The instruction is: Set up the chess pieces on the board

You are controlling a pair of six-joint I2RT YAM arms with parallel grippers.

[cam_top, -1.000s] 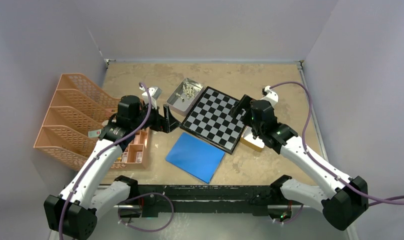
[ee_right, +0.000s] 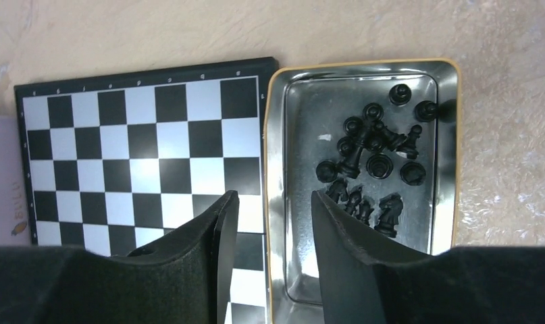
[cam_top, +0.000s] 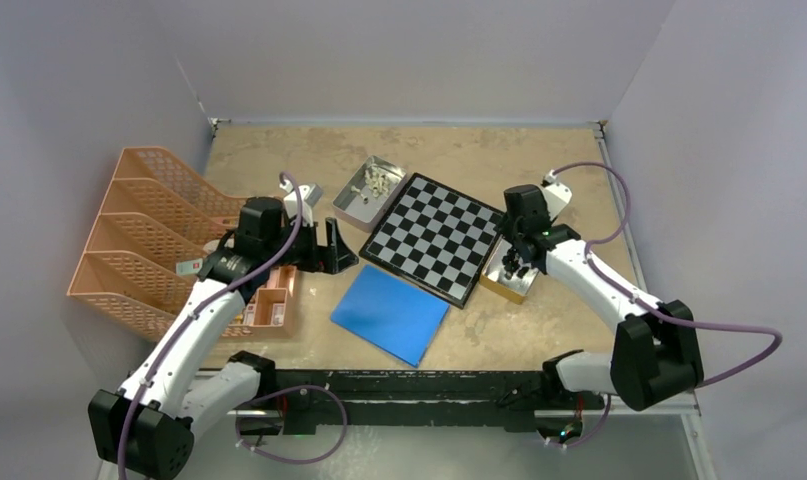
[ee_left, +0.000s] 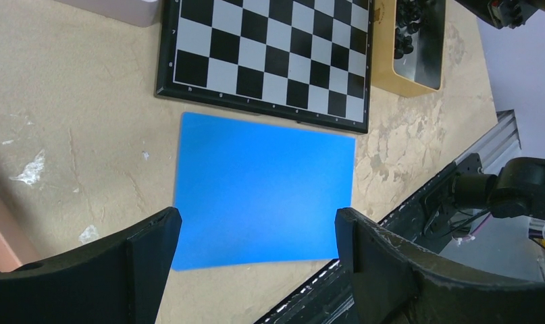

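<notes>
The chessboard lies mid-table with no pieces on it. Dark pieces lie and stand in a metal tray at its right; white pieces are in another tray at upper left. My right gripper hangs above the dark pieces' tray and board edge, fingers part open, nothing visible between them. My left gripper stands open, empty, left of the board, with the blue mat in its view.
A blue mat lies in front of the board. A pink organiser takes up the left side. The back of the table is clear.
The right arm has moved right and back from over the board's right part to over the dark pieces' tray. The left arm is nearly unchanged.
</notes>
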